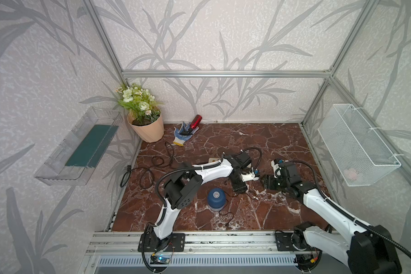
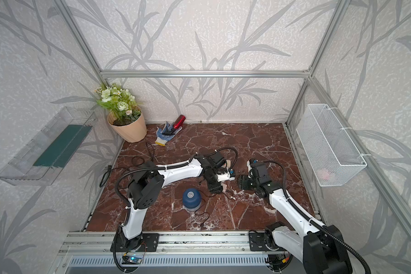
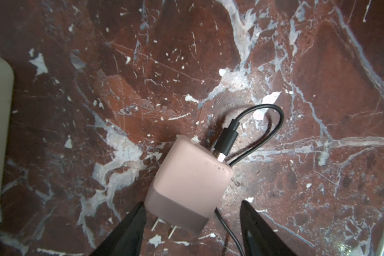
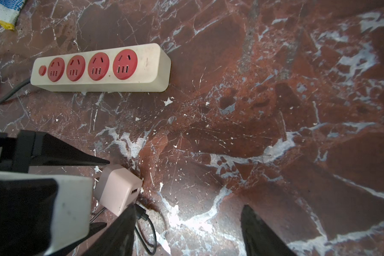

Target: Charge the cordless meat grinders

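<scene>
A pink cube charger [image 3: 187, 183] with a black cable [image 3: 228, 138] lies on the marble top, between my left gripper's parted fingertips in the left wrist view, with nothing seen gripped. In the top left view my left gripper [image 1: 240, 186] hangs over it. My right gripper stands open and empty to the right, the left one's fingers entering its view. A power strip [image 4: 100, 68] lies behind. A blue cylinder device [image 1: 216, 196], perhaps a meat grinder, stands near the front; a red device [image 1: 196, 121] lies at the back.
A blue glove [image 1: 180, 137] is under the red device. A flowerpot [image 1: 146, 130] stands back left; a wire basket hangs at the right side, a clear tray at the left. Cables run over the left of the top; the back right is clear.
</scene>
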